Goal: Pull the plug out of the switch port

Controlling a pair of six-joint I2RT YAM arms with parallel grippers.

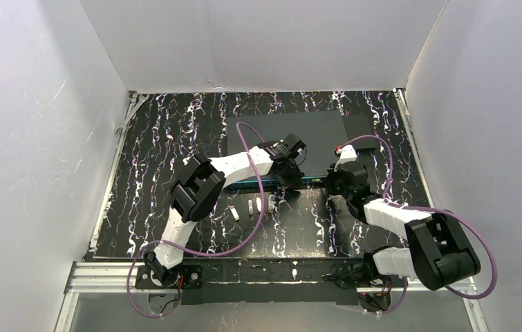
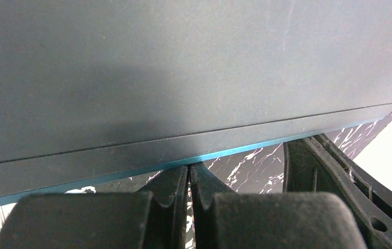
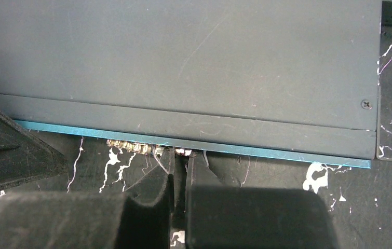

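The switch is a flat dark-grey box (image 1: 313,131) with a blue front edge, lying at the back middle of the table. My left gripper is shut at this front edge, its fingertips meeting with nothing visible between them. Farther right along the same edge, my right gripper has its fingertips just below the blue strip, a narrow gap between them. A small shiny piece (image 3: 183,152), perhaps the plug, shows at that gap, and I cannot tell whether the fingers grip it. The port itself is hidden under the edge.
Gold-coloured port contacts (image 3: 131,147) show left of the right fingertips. Several small white-and-metal pieces (image 1: 250,207) lie on the black marbled table in front of the switch. A smaller dark box (image 1: 360,126) adjoins its right side. Purple hoses run along both arms.
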